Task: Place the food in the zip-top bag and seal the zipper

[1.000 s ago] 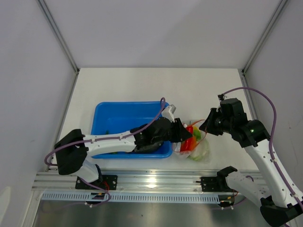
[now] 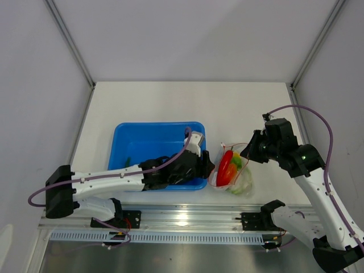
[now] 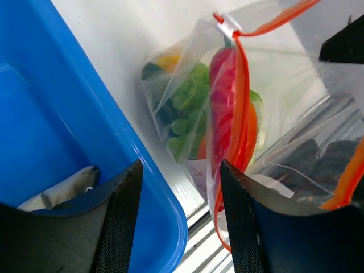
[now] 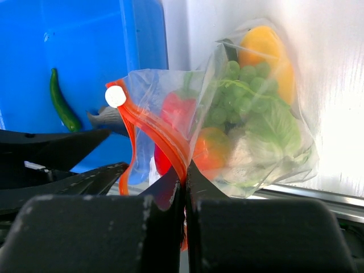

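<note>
The zip top bag (image 2: 239, 182) holds a red pepper (image 3: 222, 96), grapes (image 4: 250, 94), a yellow fruit (image 4: 264, 51), an orange-red item and leafy greens, with its orange zipper (image 3: 242, 102) standing up. My right gripper is shut on the bag's rim. My left gripper is open at the bag's left, between it and the blue bin, one finger beside the zipper's near strip; nothing shows clearly held.
The blue bin (image 2: 128, 136) holds a green chili (image 4: 62, 102) and a grey item (image 3: 62, 187). White table is free behind; a metal rail (image 2: 182, 211) runs along the front.
My left arm has moved toward the front and left, its gripper drawing back slightly from over the bag. The right arm has not moved.
</note>
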